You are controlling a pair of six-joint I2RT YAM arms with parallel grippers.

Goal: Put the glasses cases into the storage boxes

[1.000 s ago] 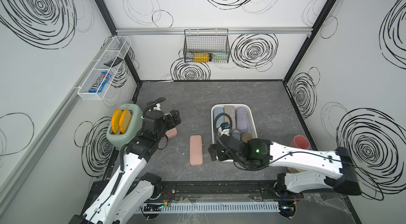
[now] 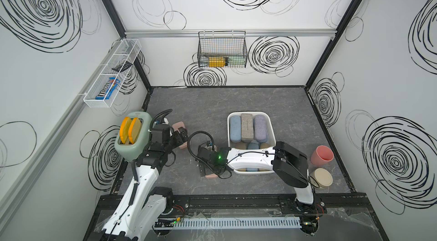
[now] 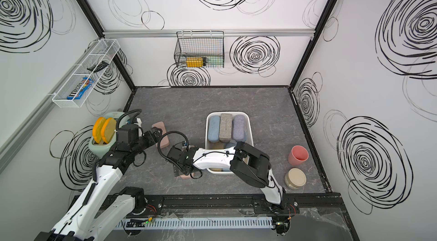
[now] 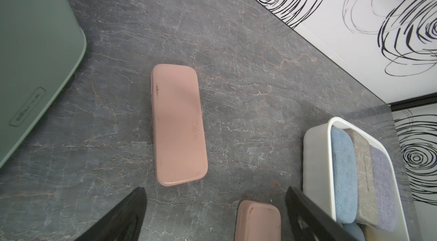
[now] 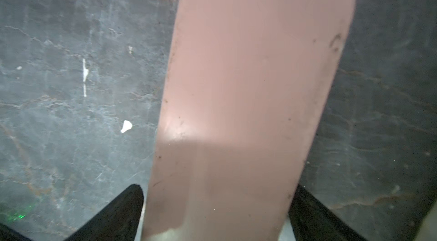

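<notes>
A pink glasses case lies on the table, below my open left gripper, whose fingers are apart with nothing between them. A second pink case fills the right wrist view, with my right gripper down over it, fingers at either side; whether they press on it is unclear. The white storage box holds blue, grey, purple and other cases, partly hidden by the right arm. A pale green box at the left holds two yellow cases.
A pink cup and a cream lidded pot stand at the right. Wire baskets hang on the back and left walls. The back of the table is clear.
My right gripper has moved left from above the white box and down onto the nearer pink case. My left gripper has moved down and left over the farther pink case.
</notes>
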